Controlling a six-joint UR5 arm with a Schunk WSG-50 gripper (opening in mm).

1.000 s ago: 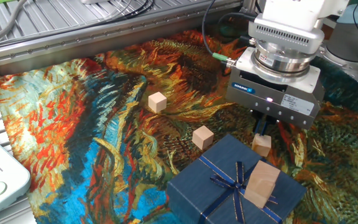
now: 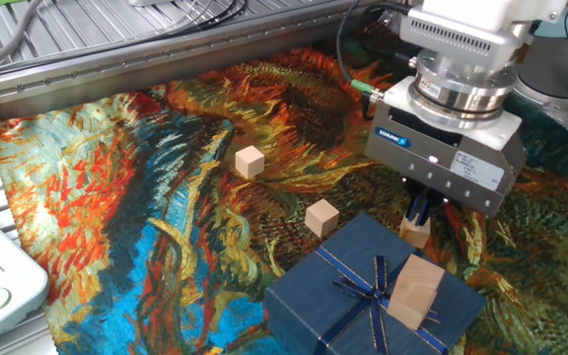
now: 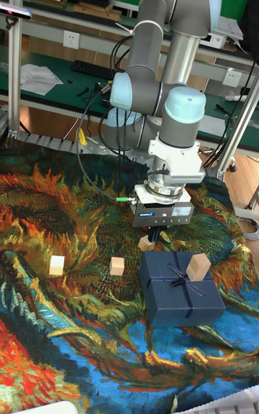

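Above the cloth to the right, my gripper [image 2: 418,217] points down, with its dark fingers at the top of a small wooden block [image 2: 415,235]. The fingers hide part of that block's upper side. Whether they press on it or stand apart from it I cannot tell. In the other exterior view the gripper [image 3: 152,238] is likewise over this block [image 3: 144,244], just behind the blue box. Two more wooden cubes lie on the cloth: one in the middle [image 2: 321,218] and one farther left [image 2: 249,162]. A longer wooden block [image 2: 417,293] rests on top of the box.
The dark blue gift box [image 2: 309,299] with a ribbon bow stands close in front of the gripper. A painted, patterned cloth [image 2: 97,187] covers the table. A white device [image 2: 0,281] sits at the left edge. Open cloth lies left of the cubes.
My gripper has come down and slightly to the right, so its fingers now overlap the top of the block behind the box. The blocks and the box have not visibly moved.
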